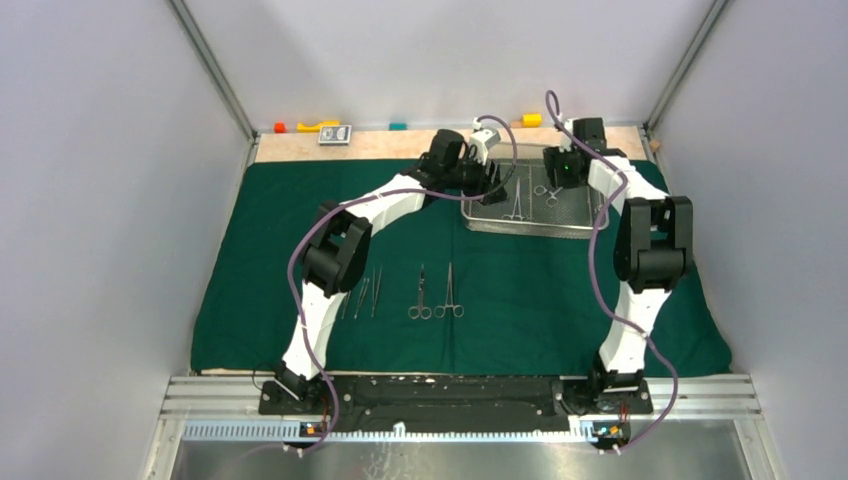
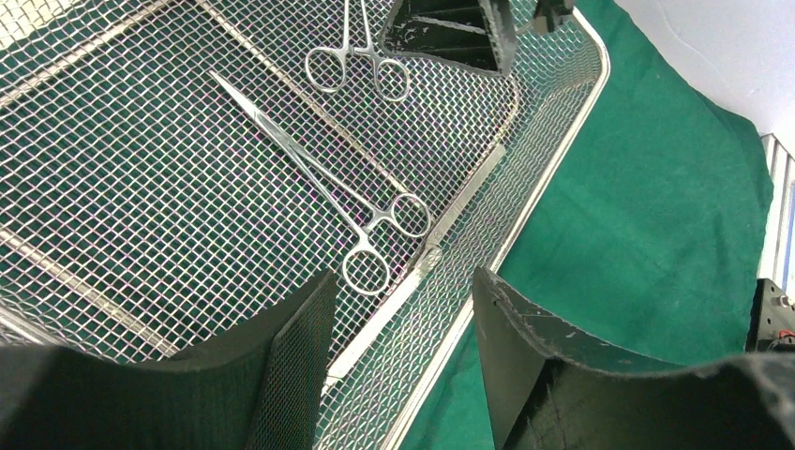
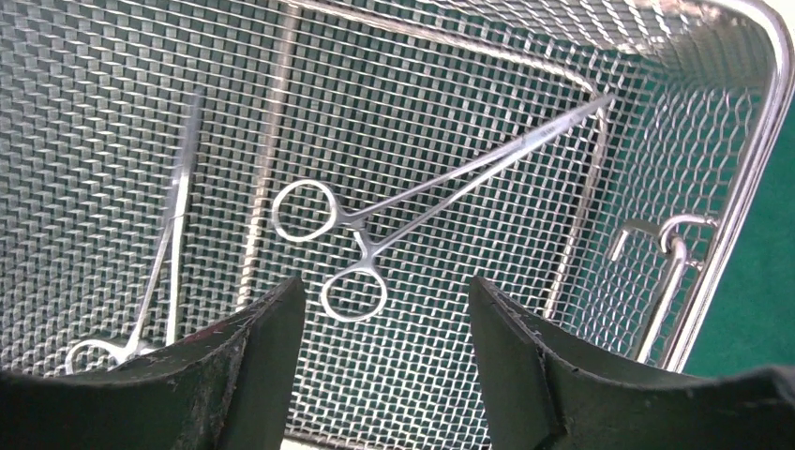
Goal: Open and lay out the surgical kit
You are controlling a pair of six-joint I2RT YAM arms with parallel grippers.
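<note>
The wire mesh tray (image 1: 530, 230) stands on the green cloth at the back right. Two ring-handled instruments lie on its mesh floor, apart from each other. One clamp (image 2: 309, 169) stretches out ahead of my left gripper, which hangs open over the tray's near part with nothing between its fingers. The second clamp (image 3: 422, 211) lies aslant, its rings short of my right gripper and its tips toward the tray corner. That gripper is open and empty above the tray. In the top view the right gripper partly covers the second clamp.
On the cloth's front left, scissors (image 1: 420, 300), a clamp (image 1: 450, 295) and several slim tweezers (image 1: 376, 292) lie side by side. A small boxed item (image 1: 335, 134) sits on the back ledge. The cloth's middle and front right are bare.
</note>
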